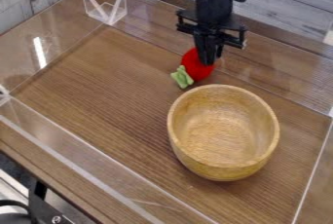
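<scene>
A red object (197, 65), shaped like a strawberry, lies on the wooden table with a small green piece (181, 77) at its lower left. My black gripper (204, 45) is directly over the red object, overlapping its top in this view; whether it touches it is unclear. Its fingers look close together, with nothing clearly held between them.
A large tan bowl (221, 130) sits below and to the right of the red object. A clear plastic item (104, 6) stands at the upper left. The left and centre of the table are clear, and a wall edge runs along the back.
</scene>
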